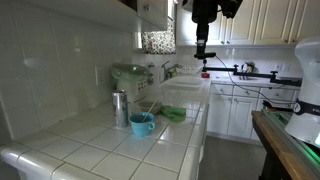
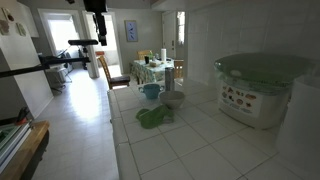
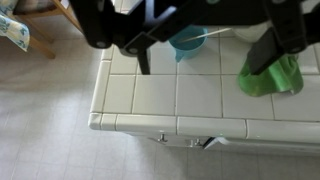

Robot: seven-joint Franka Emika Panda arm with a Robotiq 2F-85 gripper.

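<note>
My gripper point(image 1: 201, 50) hangs high above the floor side of the white tiled counter, pointing down. In the wrist view its dark fingers point(image 3: 144, 60) are spread apart, with nothing between them; the gripper is open. A light-blue cup point(image 1: 142, 126) stands on the counter with a thin stick leaning in it. Beyond it in exterior view 1 lies a crumpled green cloth point(image 1: 174, 113); the same cloth point(image 2: 155, 116) is near the counter edge in exterior view 2. A grey bowl point(image 2: 173, 99) sits between cup and cloth. In the wrist view, gripper parts partly cover the cup point(image 3: 188, 42) and cloth point(image 3: 270, 80).
A silver canister point(image 1: 121, 108) stands beside the cup, towards the wall. A white basket point(image 2: 250, 98) with a green top is against the wall. Opposite the counter is a wooden worktop point(image 1: 280, 143). Bare tiles point(image 1: 100, 160) lie at the near end.
</note>
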